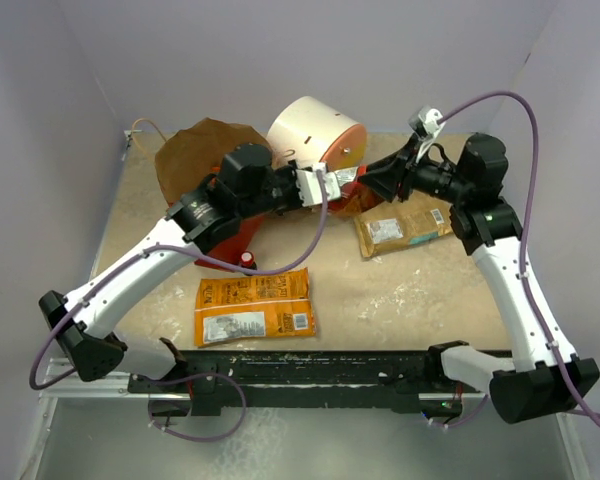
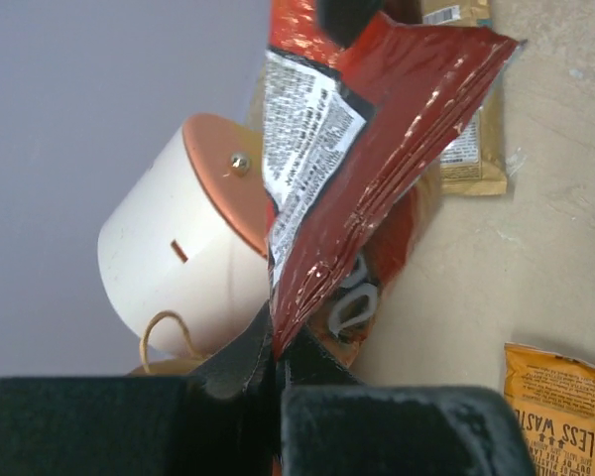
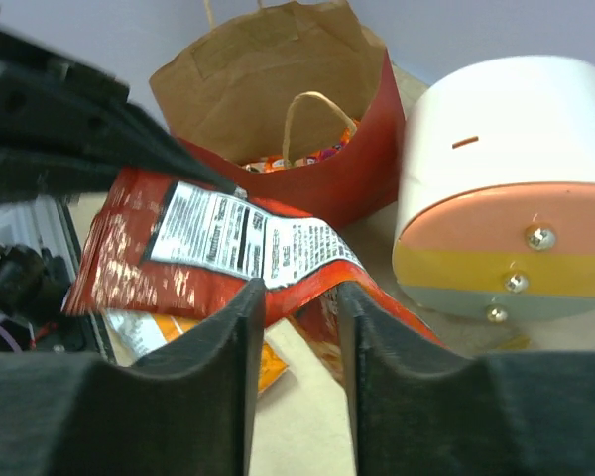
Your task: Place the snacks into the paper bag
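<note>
A red snack packet [image 2: 397, 129] with a white nutrition label hangs between the two arms. My left gripper is shut on its edge, pinching the film. At the packet's other side, my right gripper stands open, its fingers apart with part of the packet visible behind the gap. The brown-and-red paper bag [image 3: 283, 74] is upright and open at the back left, with colourful snacks [image 3: 268, 164] inside. In the top view, an orange packet [image 1: 250, 293] lies flat at the front, and a tan-gold packet [image 1: 405, 225] lies to the right.
A white barrel-shaped container [image 1: 305, 130] with a peach end stands at the back, beside the paper bag. Something small with a red top [image 1: 247, 259] is by the bag's front. The table's front middle and right are otherwise clear.
</note>
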